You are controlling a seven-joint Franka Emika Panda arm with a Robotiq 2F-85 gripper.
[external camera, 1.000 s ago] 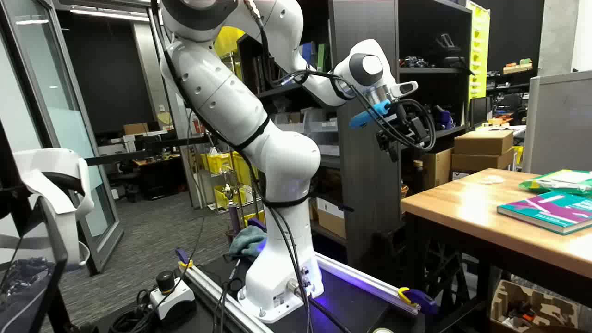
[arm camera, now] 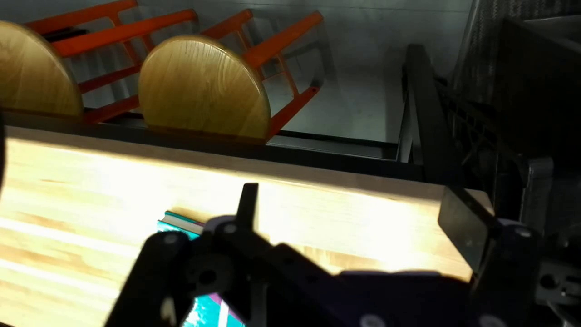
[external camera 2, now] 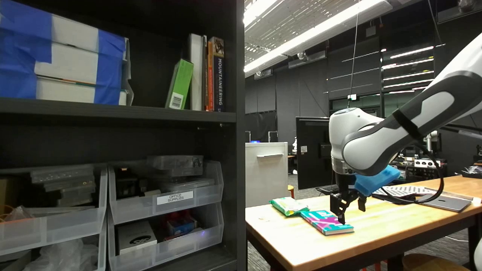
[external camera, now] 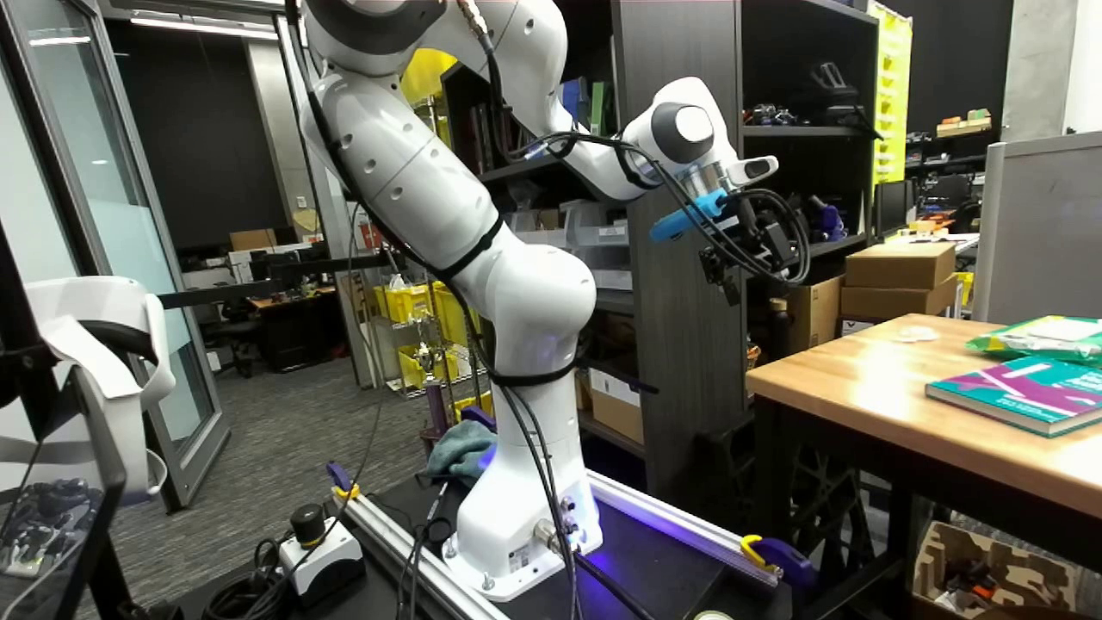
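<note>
My gripper stands open in the wrist view, its two dark fingers far apart with nothing between them. Partly behind the left finger, a teal and purple book (arm camera: 209,313) shows on the wooden table. Exterior view 2 has the gripper (external camera 2: 351,211) pointing down, with the book (external camera 2: 326,221) behind it in the picture; the height between them is hard to judge there. A green and white packet (external camera 2: 288,205) lies by the book's far end. From exterior view 1, the gripper (external camera: 727,281) hangs in the air left of the table, away from the book (external camera: 1033,393).
A dark shelf (external camera 2: 180,113) bears upright books, a green box (external camera 2: 179,85) and clear bins (external camera 2: 167,198). A laptop (external camera 2: 445,202) rests farther along the table (external camera 2: 289,248). Round stools (arm camera: 204,87) stand by the table's edge. Bare tabletop surrounds the book except at its far end, where the packet lies.
The arm's wrist and gripper sit very slightly lower than a second ago. The book, packet and table have not moved.
</note>
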